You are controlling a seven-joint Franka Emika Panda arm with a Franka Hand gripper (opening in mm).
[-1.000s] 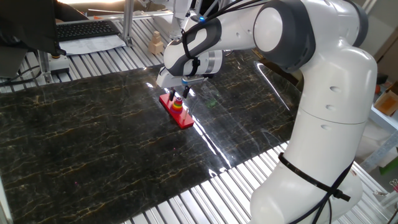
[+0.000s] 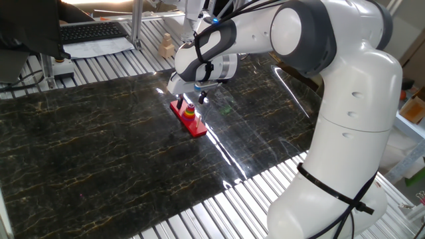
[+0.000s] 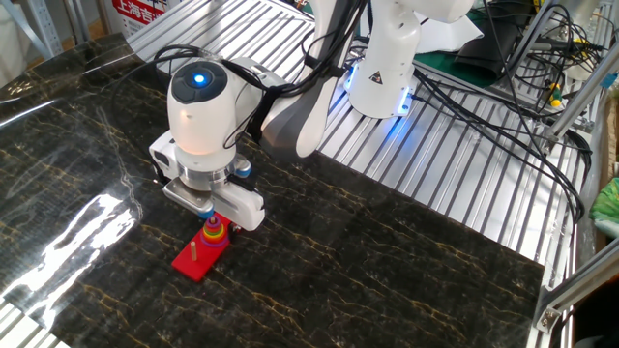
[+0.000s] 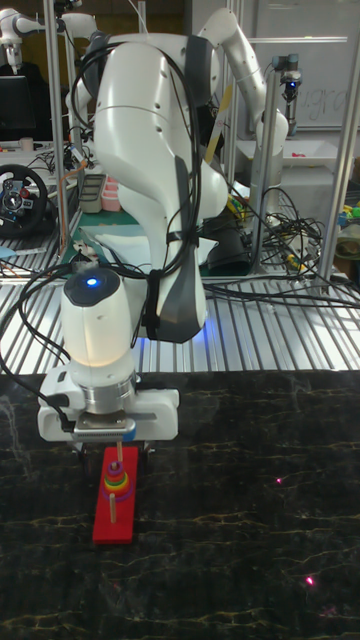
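Observation:
A red wooden base [image 2: 195, 127] lies on the dark marbled table top. Near its middle stands a stack of coloured rings [image 2: 189, 113], widest at the bottom, with yellow, red and purple showing. Bare light wooden pegs rise from the base, one front peg [image 3: 193, 252] showing clear of the stack. My gripper [image 2: 191, 101] points down just above the rings, its fingers spread wide, one on either side of the stack's top. The gap between them looks empty, so it is open. In exterior view 3 the gripper [image 4: 115, 457] hangs over the base's far half.
The dark marbled table top [image 3: 387, 280] is bare around the base. A small wooden block figure [image 2: 166, 46] stands on the slatted metal surface beyond the table's far edge, near a keyboard [image 2: 91, 31]. Cables [image 3: 484, 126] run behind the arm.
My gripper's fingers have spread apart from a narrower gap to a wide one. The arm, the base and the ring stack show no visible movement.

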